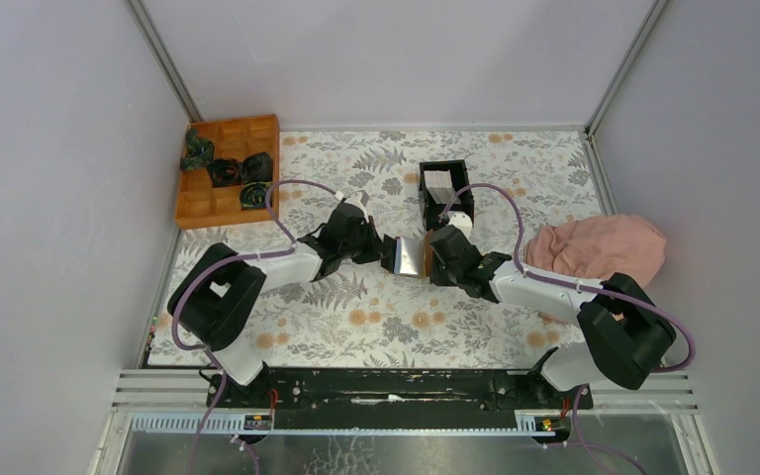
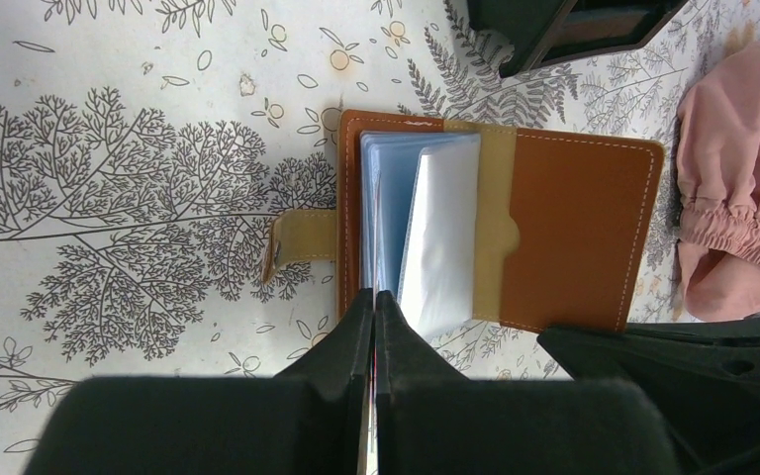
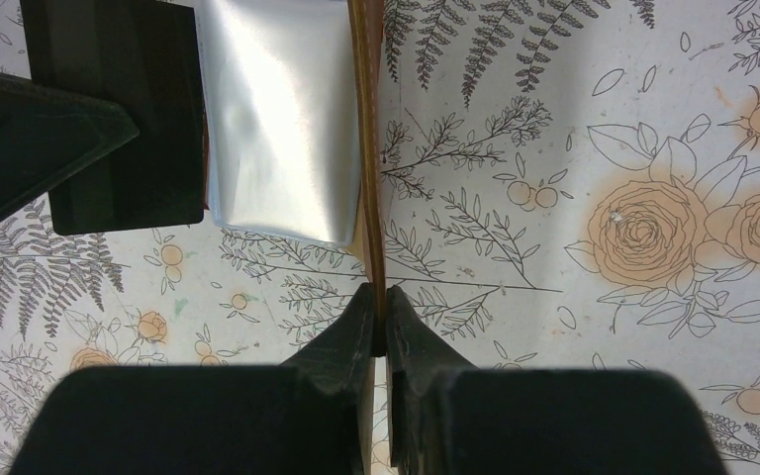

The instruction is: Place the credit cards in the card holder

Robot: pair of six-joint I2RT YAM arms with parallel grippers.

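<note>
The open brown card holder (image 2: 579,228), with clear sleeves (image 3: 282,119), lies mid-table between my grippers. My left gripper is shut on a thin black card, seen edge-on in the left wrist view, at the sleeves' left side. My right gripper is at the holder's right cover, whose brown edge runs down between its fingertips, the fingers close around it.
A black box (image 1: 438,178) with pale cards stands behind the holder. A wooden organizer (image 1: 208,208) with dark items is at the back left, a pink cloth (image 1: 594,247) at the right. The front table is mostly clear.
</note>
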